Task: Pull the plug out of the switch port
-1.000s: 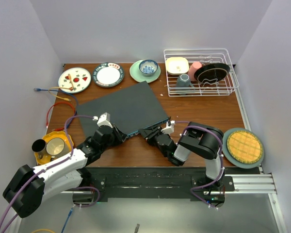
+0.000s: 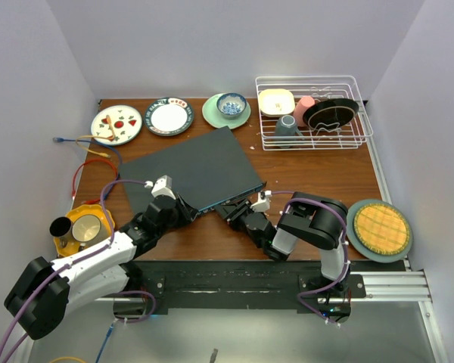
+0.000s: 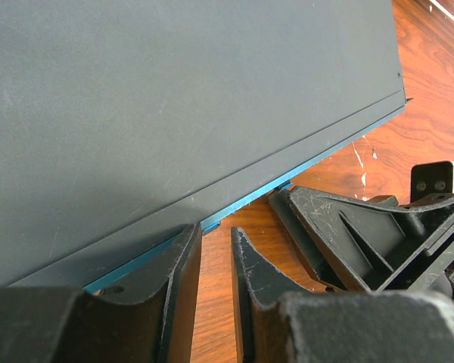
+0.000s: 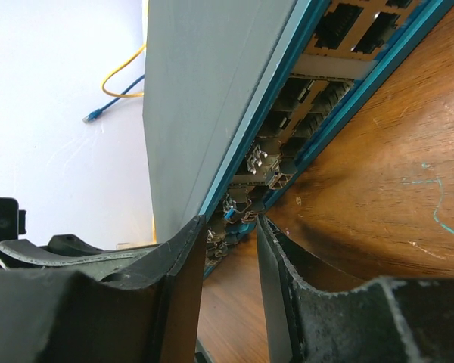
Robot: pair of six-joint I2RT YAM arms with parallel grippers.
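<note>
The dark switch [image 2: 189,162] lies tilted on the table, its blue-edged front toward me; the right wrist view shows its row of ports [image 4: 303,113] and a small blue item [image 4: 231,213] at one port, partly hidden. My left gripper [image 2: 185,212] is at the front edge's left part; in its wrist view its fingertips [image 3: 216,238] touch or nearly touch that edge, and what is between them is hidden. My right gripper [image 2: 225,209] sits just right of it at the front edge, its fingertips [image 4: 228,227] slightly apart near the ports.
Plates and a bowl [image 2: 231,106] stand at the back, a dish rack [image 2: 314,144] at back right, a round plate with a yellow cloth [image 2: 382,227] at right, cables and a yellow tray with mugs at left. Bare wood shows right of the switch.
My right gripper has shifted slightly left and down along the switch's front edge. The left arm has not visibly moved.
</note>
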